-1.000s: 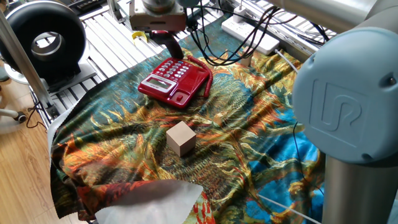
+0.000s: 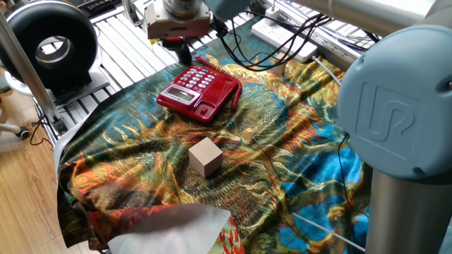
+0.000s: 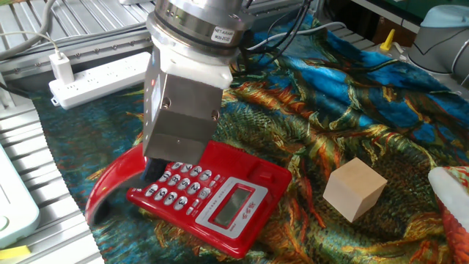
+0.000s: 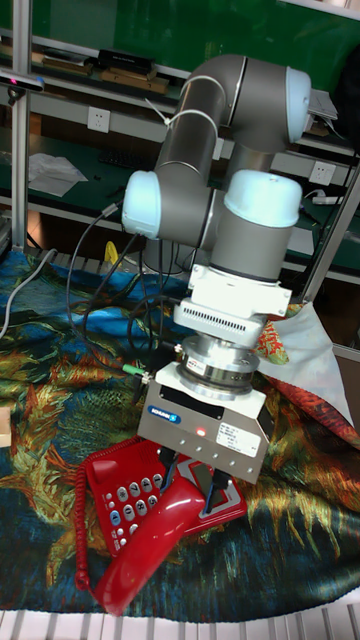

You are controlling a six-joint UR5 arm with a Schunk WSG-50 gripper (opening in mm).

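A red desk telephone [image 2: 198,92] with silver keys and a small display rests on the patterned cloth. Its red handset [image 4: 154,542] is off the base, slanting down toward the front in the third view. My gripper [image 4: 193,491] points down over the phone, its dark fingers [image 4: 219,493] on either side of the handset, which appears clamped between them. In the second view the curved handset [image 3: 113,183] shows beside the keypad, next to one dark fingertip [image 3: 154,171]. The finger contact is partly hidden there. A plain wooden cube [image 2: 205,157] sits apart from the phone.
A white power strip [image 3: 102,79] lies at the cloth's edge, with loose black cables [image 2: 268,56] near the arm. A black ring-shaped object [image 2: 53,46] stands at the left in the first view. Rumpled cloth around the cube is otherwise clear.
In the first view, my gripper has come slightly lower, and the handset's dark end below it has shifted left, off the phone's back corner. Phone base and cube have stayed put.
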